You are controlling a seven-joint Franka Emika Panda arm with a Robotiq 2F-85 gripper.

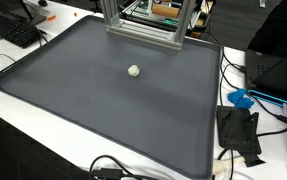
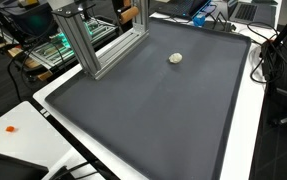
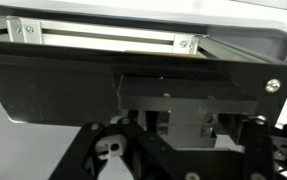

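Observation:
A small pale, roundish object (image 1: pixel 134 71) lies on the grey mat (image 1: pixel 93 100), toward its back edge; the second exterior view shows the same pale object (image 2: pixel 175 58) with bare mat around it. Only the wrist view takes in my gripper, dark and in shadow at the bottom of the picture. Right ahead of it a wide black bar (image 3: pixel 63 90) crosses the view. How far apart the fingers stand is unclear, and no object can be made out between them. The pale object does not show in the wrist view.
A metal frame (image 1: pixel 148 34) stands at the mat's back edge, with a wooden cylinder (image 1: pixel 165 10) in it. To the right are a blue item (image 1: pixel 240 98), a black pouch (image 1: pixel 239 132) and cables. A keyboard (image 1: pixel 11 29) sits far left. Most of the mat is clear.

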